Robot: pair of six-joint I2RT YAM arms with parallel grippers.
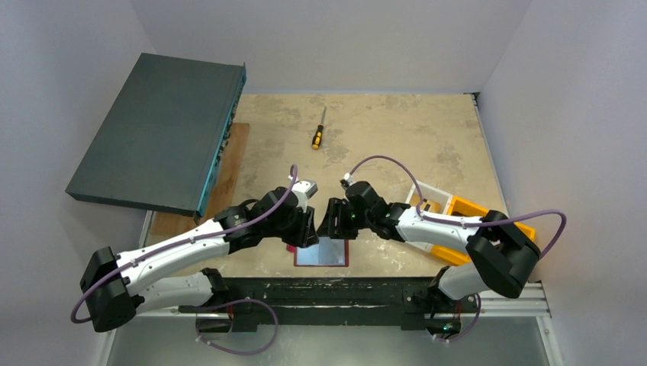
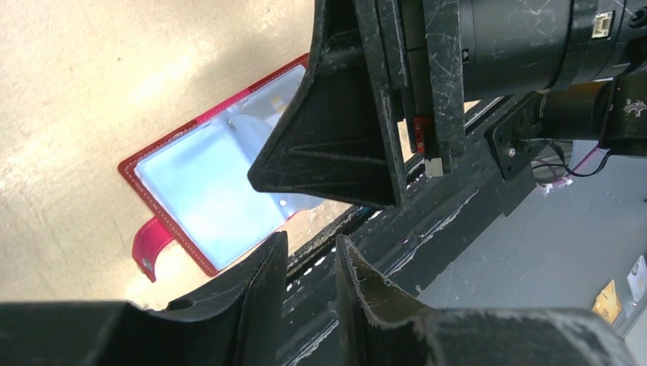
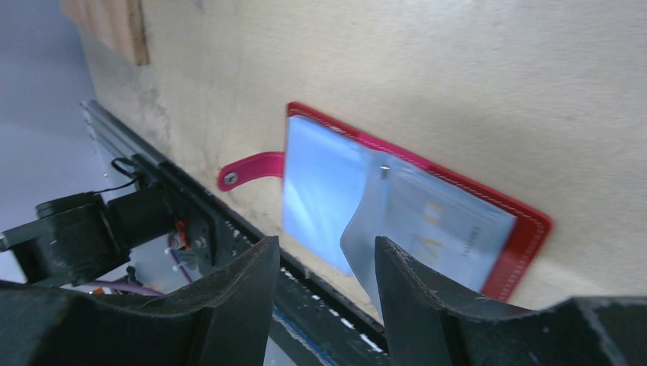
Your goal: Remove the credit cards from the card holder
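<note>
The card holder [image 1: 320, 253] lies spread flat near the table's front edge, with red borders, clear sleeves and a red strap at its left. Between its halves a clear flap [image 3: 362, 229] is raised, and cards seem to show beneath the plastic on the right half [image 3: 442, 221]. Over the holder's left part, my left gripper [image 1: 307, 242] is partly open, its fingers apart and empty in the left wrist view. My right gripper [image 1: 333, 235] hovers over the right part, fingers wide; the flap's lower edge appears beyond the gap, and whether it touches a finger I cannot tell.
A yellow-handled screwdriver [image 1: 317, 137] lies at the back. At the right stands a white and orange tray [image 1: 458, 207], partly under the right arm. A dark box [image 1: 162, 133] fills the left side. The table's back right is clear.
</note>
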